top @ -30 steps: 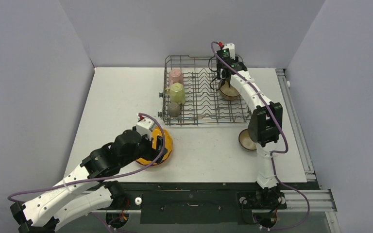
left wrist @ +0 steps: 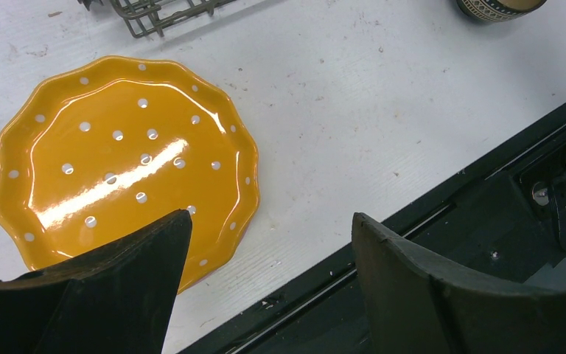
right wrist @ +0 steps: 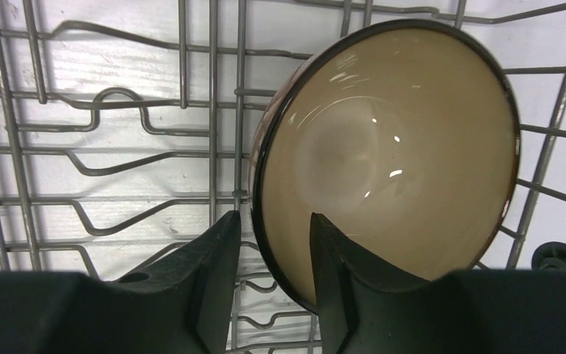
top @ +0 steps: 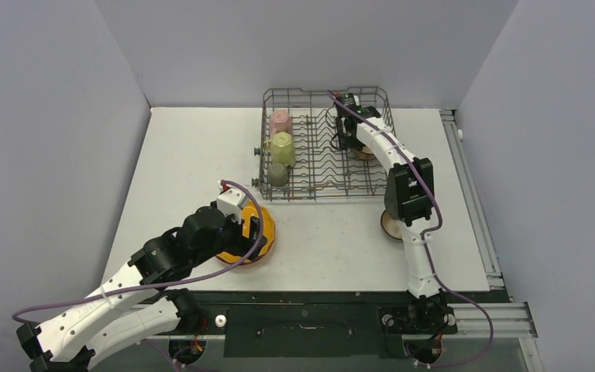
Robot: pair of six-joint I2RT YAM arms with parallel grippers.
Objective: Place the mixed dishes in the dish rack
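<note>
A tan bowl with a dark rim (right wrist: 413, 147) rests in the right part of the wire dish rack (top: 327, 188). My right gripper is part open, with the bowl's near rim passing between its fingertips and a gap showing on the left side. From above, the arm partly covers this bowl. On the table's left front, an orange scalloped plate (left wrist: 118, 151) with white dots lies flat. Over the plate's front edge my left gripper hangs open and empty. Another bowl (top: 391, 226) sits on the table in front of the rack, partly behind the right arm.
Along the rack's left side stand a pink cup (top: 280, 121), a yellow-green mug (top: 282, 147) and a grey-green cup (top: 278, 175). The rack's middle rows are empty. Bare table lies between the plate and the loose bowl. Walls close in the back and both sides.
My right gripper has come down and leftward at the rack, over the left rim of the bowl there. The left arm, the plate and the cups have stayed put.
</note>
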